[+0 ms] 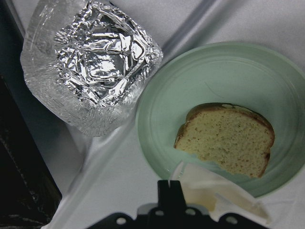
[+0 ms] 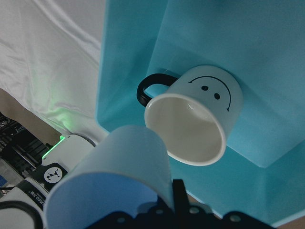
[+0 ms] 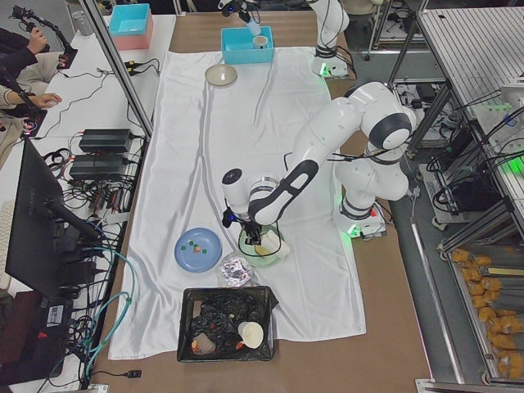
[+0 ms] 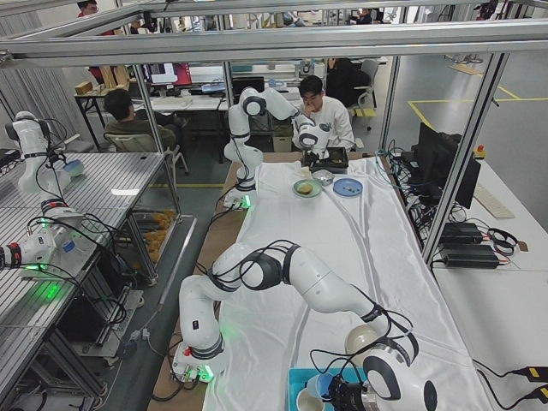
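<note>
A green plate [image 1: 224,71] holds a bitten-edged bread slice [image 1: 224,138]. My left gripper is shut on a pale, thin, wrapper-like piece [image 1: 224,200] low over the plate's edge. A foil-lined bowl [image 1: 100,62] sits beside the plate. At the other end of the table, my right gripper is shut on a light blue cup [image 2: 114,157] over a turquoise bin [image 2: 267,57], where a white smiley mug [image 2: 214,114] with a black handle lies.
A blue plate [image 3: 197,262] with small pieces and a black tray [image 3: 225,299] are near the left arm's work area. A beige bowl [image 3: 220,74] is near the bin. The cloth between the two ends is largely clear.
</note>
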